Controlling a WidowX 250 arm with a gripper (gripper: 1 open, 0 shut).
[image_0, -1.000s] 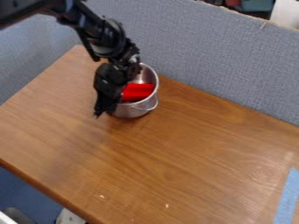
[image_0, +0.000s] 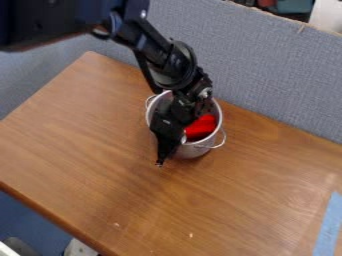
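A metal pot (image_0: 201, 145) with side handles stands on the wooden table, with a red object (image_0: 201, 126) inside it. My black gripper (image_0: 160, 156) reaches down over the pot's near-left side, its tip low beside the pot's wall and partly hiding it. The gripper looks shut; whether anything thin, such as the pot's wall, is between its fingers is hard to see.
The wooden table (image_0: 94, 170) is clear to the left, front and right. A grey padded wall (image_0: 267, 70) runs along the back. A light blue strip (image_0: 330, 225) lies at the right edge.
The pot with the red object has shifted right and toward the front of the table, and my gripper has moved along with it, staying at its near-left side.
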